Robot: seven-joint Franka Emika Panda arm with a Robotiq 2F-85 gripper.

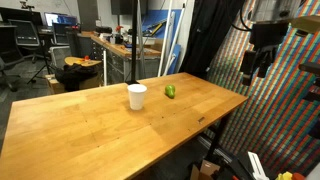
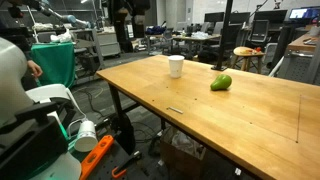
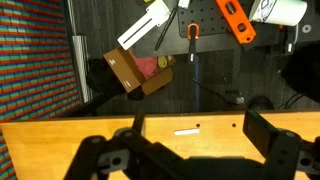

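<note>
A white cup (image 1: 137, 97) stands upright near the middle of the wooden table (image 1: 75, 125). To its right in exterior view 1 lies a green, pear-shaped item (image 1: 170, 91); exterior view 2 shows the same green item (image 2: 220, 83) apart from the cup (image 2: 176, 67). High above the table's right end, my gripper (image 1: 256, 74) hangs clear of both. In the wrist view the gripper is open, its fingers wide apart with nothing held. Neither the cup nor the green item appears in that view.
Near the table edge lies a small thin white piece (image 3: 187, 131), also seen as a short pale strip (image 2: 175, 110). Below, on the floor side, sits an open cardboard box (image 3: 140, 70). Much of the tabletop is bare.
</note>
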